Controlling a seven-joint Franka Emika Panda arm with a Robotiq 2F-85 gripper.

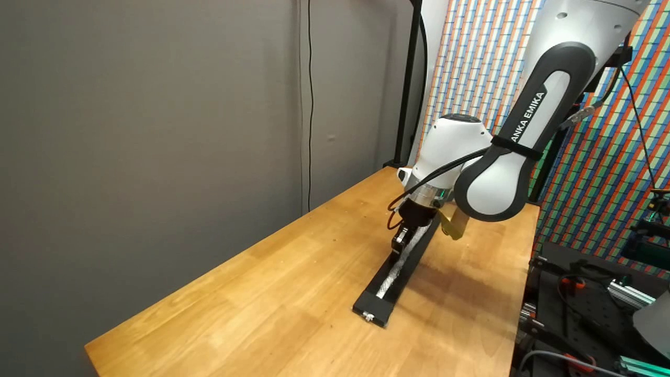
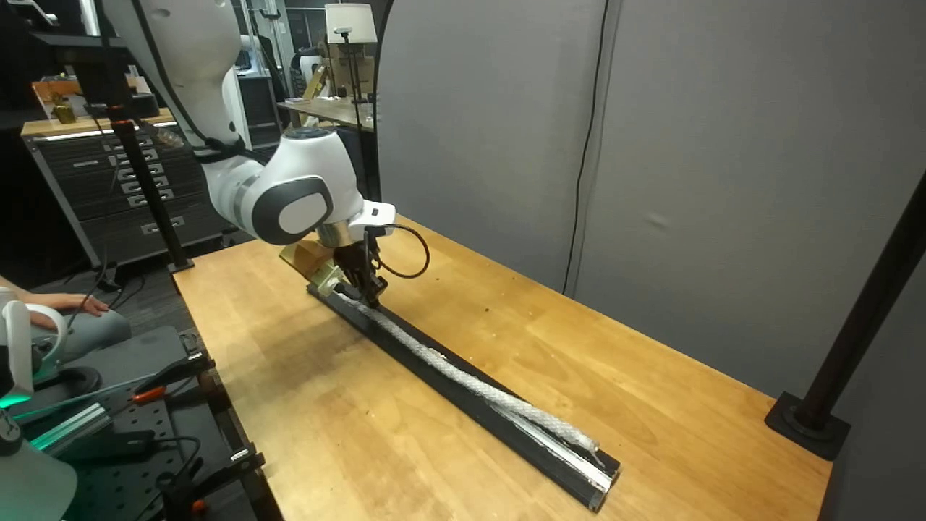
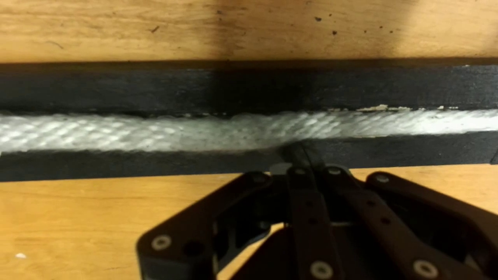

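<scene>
A long black bar (image 2: pixel 408 357) with a groove along its middle lies on the table. A silver-white braided rope (image 2: pixel 451 373) runs along it. Towards the near end in exterior view 2, the rope leaves the groove (image 2: pixel 555 443) and rests beside it, over the bar's edge. In the wrist view the rope (image 3: pixel 93 133) spans the frame. My gripper is shut, its fingertips at the rope's lower edge with nothing visible between them; whether they touch it is unclear. In exterior view 1 the gripper (image 1: pixel 395 252) is low over the bar.
A gold-coloured bracket (image 1: pixel 453 224) stands beside the wrist near the bar's far end. A black post (image 2: pixel 825 382) rises at the table's corner. Clear wooden table (image 1: pixel 270 283) surrounds the bar.
</scene>
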